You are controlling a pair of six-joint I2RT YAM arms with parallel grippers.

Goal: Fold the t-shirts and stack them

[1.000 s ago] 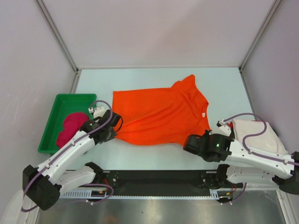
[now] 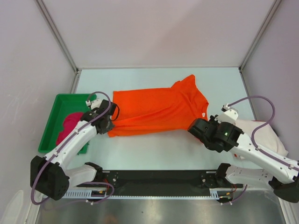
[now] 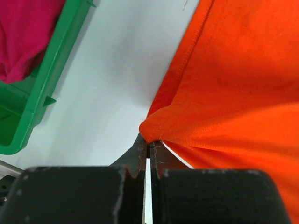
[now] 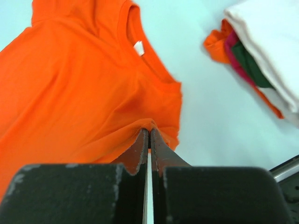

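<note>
An orange t shirt [image 2: 149, 107] lies spread across the middle of the table, its lower edge drawn up into a long fold. My left gripper is shut on a gathered corner of it at the shirt's lower left. My right gripper is shut on the folded edge at the lower right, near the shirt's sleeve and collar side. A small white label shows on the shirt in the right wrist view.
A green bin [image 2: 51, 126] with a crimson cloth [image 3: 25, 32] stands at left. A pile of folded shirts [image 4: 266, 46], white on top, lies at right. Bare table [image 2: 154, 154] shows in front of the orange shirt.
Both grippers have moved toward the back of the table, carrying the shirt's lower edge with them; the right one has also shifted right.
</note>
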